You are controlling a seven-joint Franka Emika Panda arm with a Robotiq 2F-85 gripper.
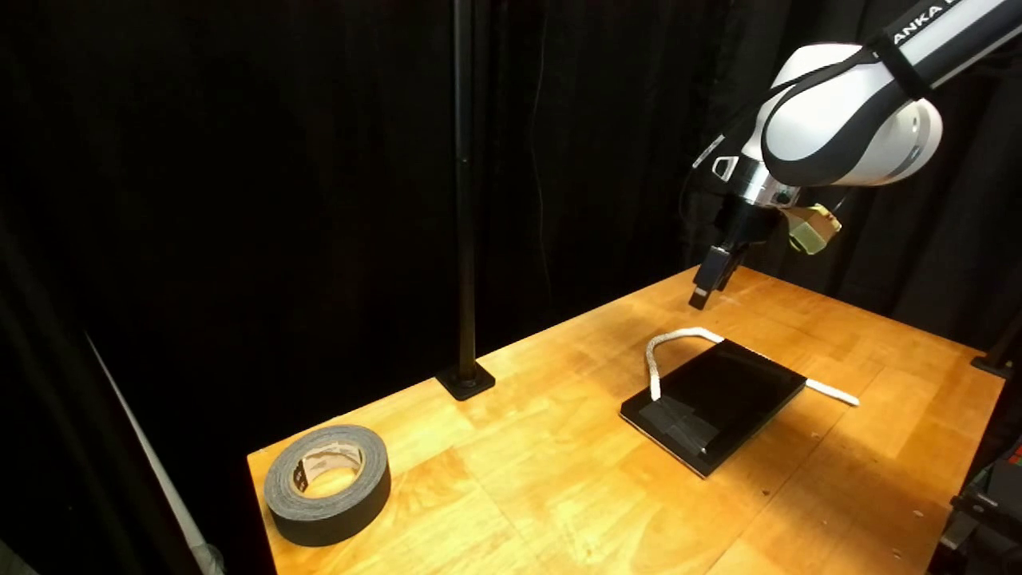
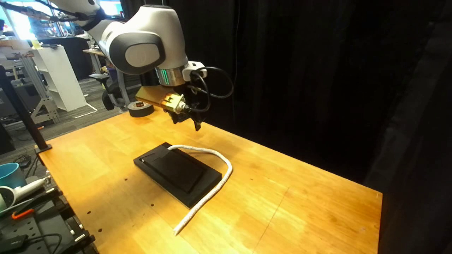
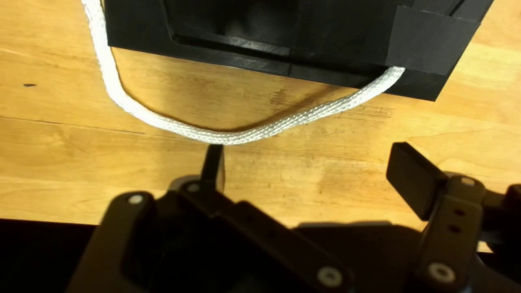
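A white braided rope (image 1: 675, 335) curves out from one corner of a flat black board (image 1: 733, 388) and runs around its edge. In exterior view 2 the loose end of the rope (image 2: 199, 205) lies on the bare table past the board's near corner. A patch of dark tape (image 3: 430, 39) covers the board's corner where the rope comes out in the wrist view. My gripper is open above the table beside the board, fingers wide apart and nothing between them. The rope's bend passes just beyond the left fingertip in the wrist view, outside the gap.
A roll of dark grey tape (image 1: 327, 484) sits at the table's far corner from the arm. A black post (image 1: 465, 239) stands at the table edge, with black curtains behind. Much of the wooden table (image 2: 288, 199) is clear.
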